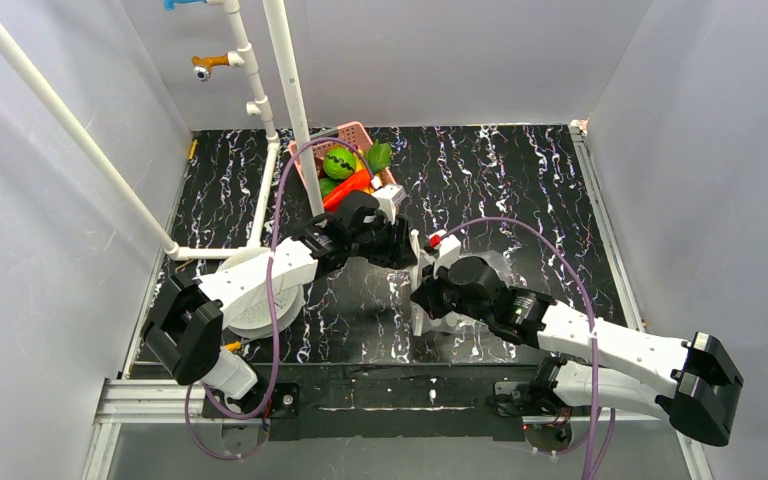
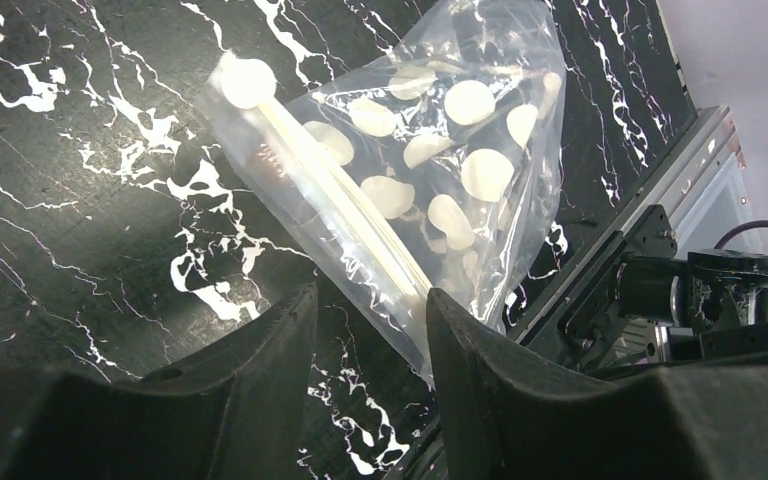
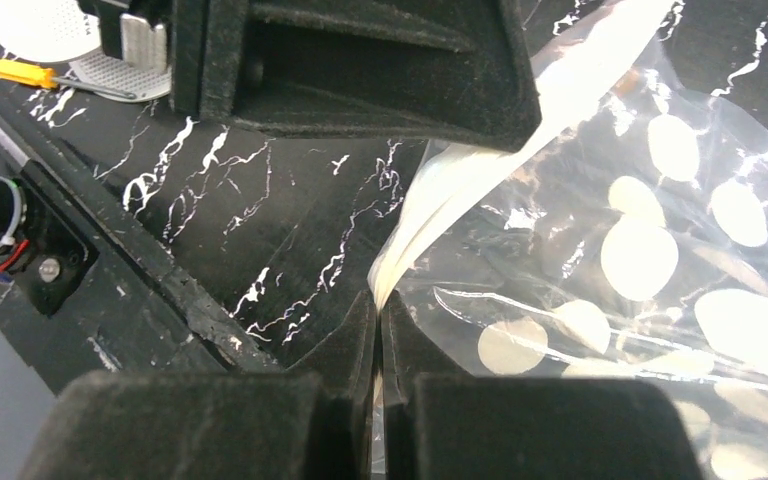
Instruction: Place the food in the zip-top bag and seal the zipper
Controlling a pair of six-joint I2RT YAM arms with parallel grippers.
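Note:
The clear zip top bag (image 2: 500, 140), with pale dots and a whitish zipper strip, is on the dark counter at centre. My right gripper is shut on the bag's zipper edge. My left gripper is beside the bag at the strip, its fingertips apart in its own view; whether anything is pinched between them is unclear. The food, including a watermelon (image 1: 339, 161), a red-orange item (image 1: 346, 186) and green items, sits in a pink basket (image 1: 355, 131) behind the left arm.
White plates (image 1: 260, 325) and an orange screwdriver (image 3: 23, 73) lie at the left. White pipes (image 1: 195, 253) with taps stand at left and back. The counter's back right (image 1: 510, 170) is clear.

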